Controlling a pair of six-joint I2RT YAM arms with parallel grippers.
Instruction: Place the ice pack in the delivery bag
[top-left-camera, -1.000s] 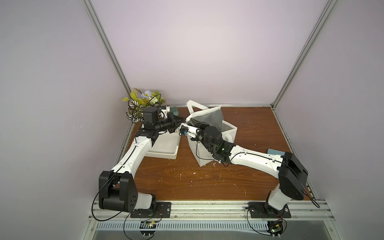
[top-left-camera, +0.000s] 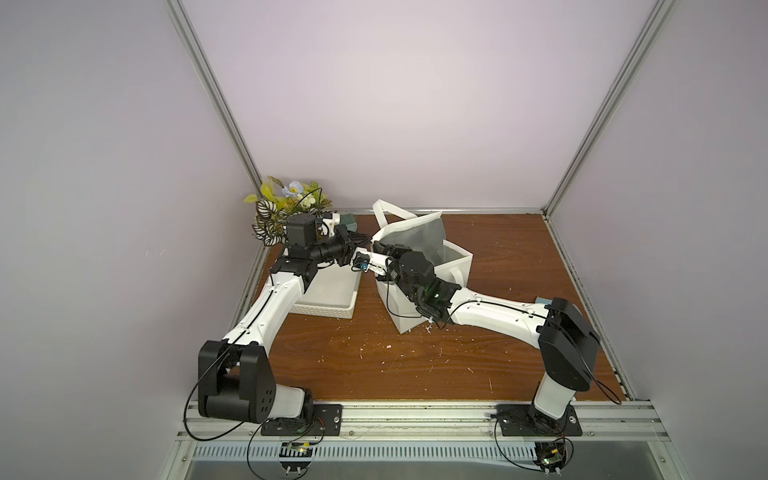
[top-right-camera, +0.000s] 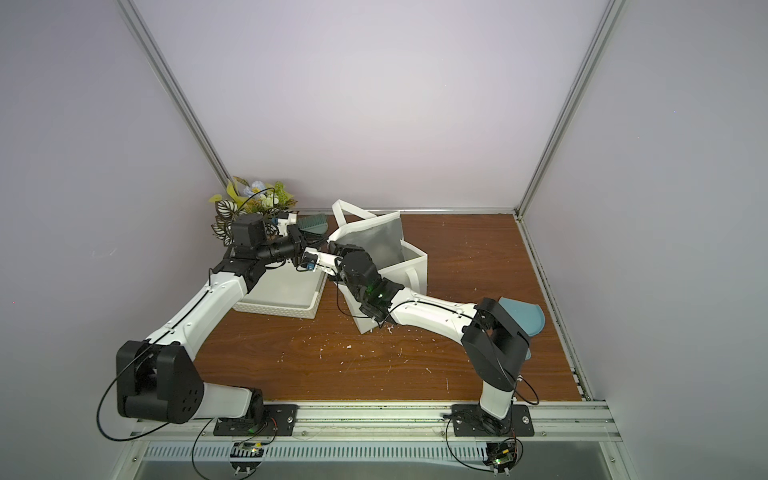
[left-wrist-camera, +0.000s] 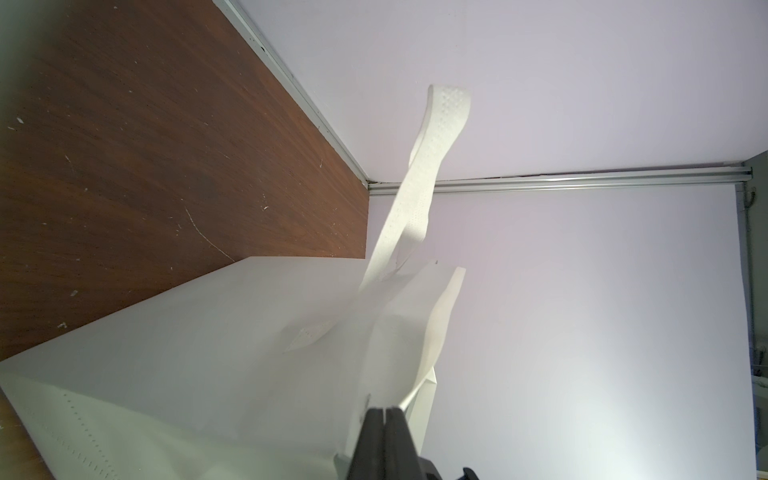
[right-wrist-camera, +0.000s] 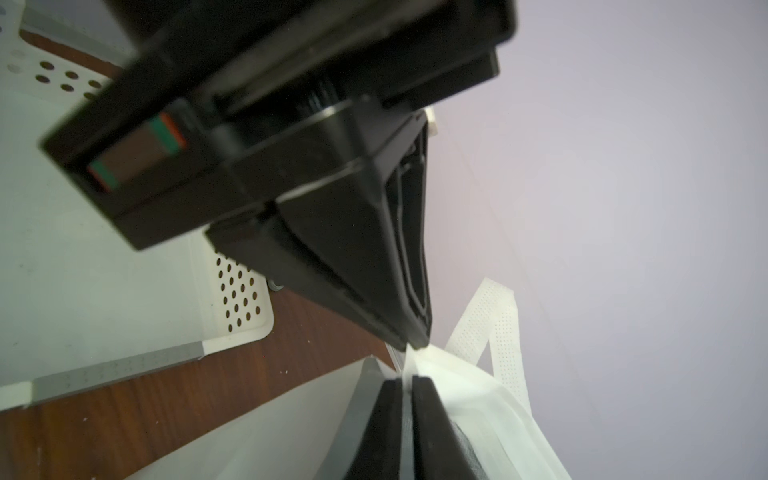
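The white delivery bag stands mid-table, its grey flap raised and strap up at the back. My left gripper is shut at the bag's upper left edge; in the right wrist view its fingertips touch a white corner of the bag, and I cannot see whether fabric is between them. My right gripper is at the bag's top edge just below the left one, fingers close together over the fabric; whether it grips cannot be told. The ice pack is not clearly identifiable; a blue pad lies at the far right, partly behind the right arm.
A white perforated basket is left of the bag, with artificial flowers behind it. The two grippers crowd each other at the bag's left top. The table's front middle and back right are clear.
My right arm has shifted slightly left along the bag's top since about a second ago. The left arm is essentially still.
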